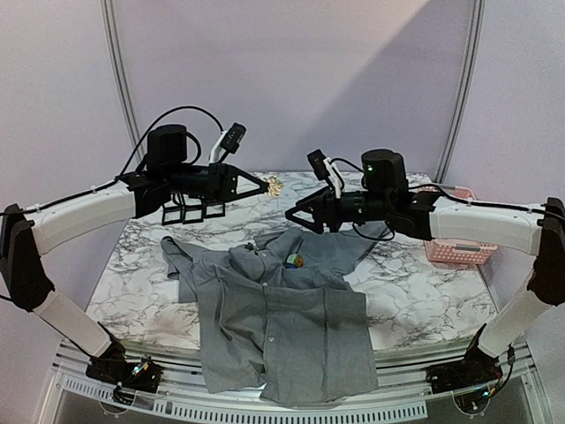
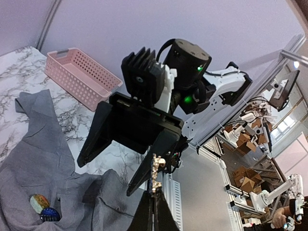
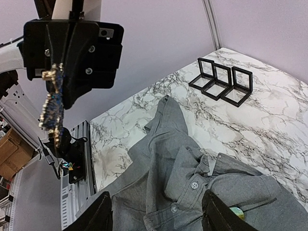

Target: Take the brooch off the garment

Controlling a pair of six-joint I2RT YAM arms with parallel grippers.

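The brooch [image 1: 274,186], gold with pearly beads, is held at the tips of my left gripper [image 1: 264,185], which is shut on it, raised above the grey garment [image 1: 282,336]. In the left wrist view the brooch [image 2: 155,173] is upright at the fingertips. My right gripper [image 1: 303,218] stands open to its right, apart from the brooch, with nothing between its fingers. The garment lies loosely spread on the marble table, hanging over the front edge. A small colourful item [image 1: 295,261] rests on it.
A pink basket [image 1: 459,252] stands at the right of the table. A black three-part rack is at the back left. Bare marble [image 1: 132,291] shows on both sides of the garment.
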